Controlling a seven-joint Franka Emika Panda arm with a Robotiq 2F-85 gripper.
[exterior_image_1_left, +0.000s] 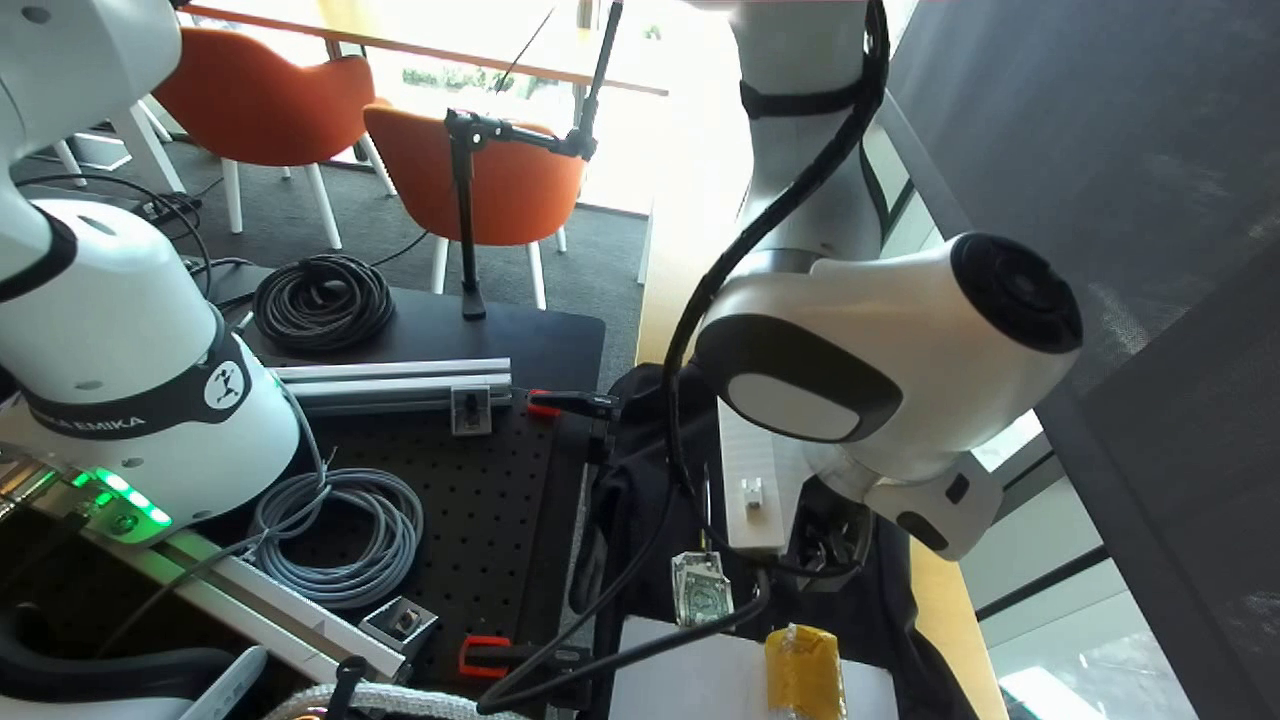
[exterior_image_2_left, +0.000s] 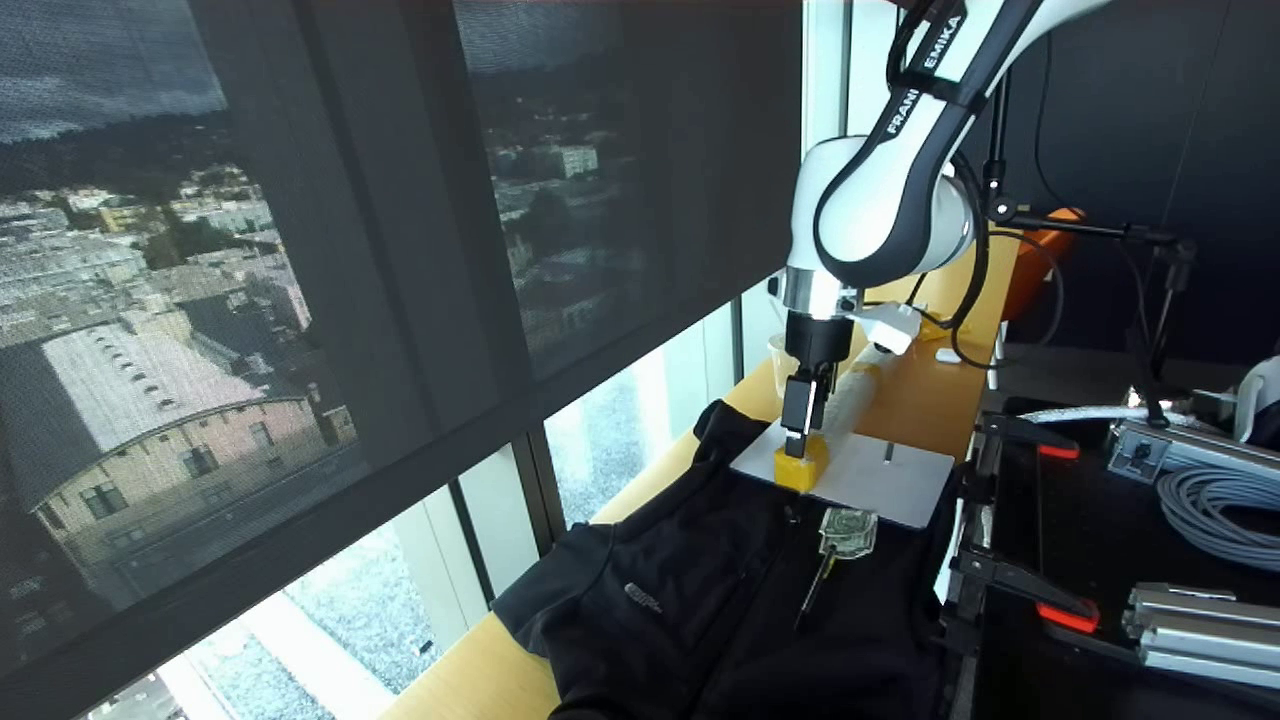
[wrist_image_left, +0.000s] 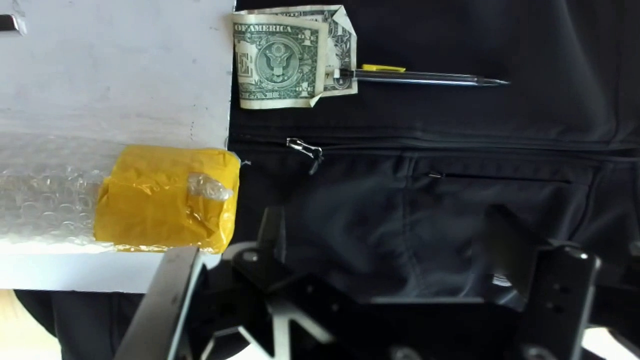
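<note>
My gripper is open over a black jacket, with its fingers wide apart and only dark cloth visible between them. In exterior view 2 the gripper looks close to the yellow-taped end of a bubble-wrapped roll; whether they touch cannot be told. The wrist view has that yellow end left of the fingers, on a white board. A folded dollar bill lies against the board's edge, a pen overlapping it. A zipper pull shows nearby.
Beneath the jacket runs a wooden ledge, with the window shade alongside. Orange-handled clamps line the black table's edge. The arm's black cable loops low beside the bill. Open jacket surface lies right of the pen.
</note>
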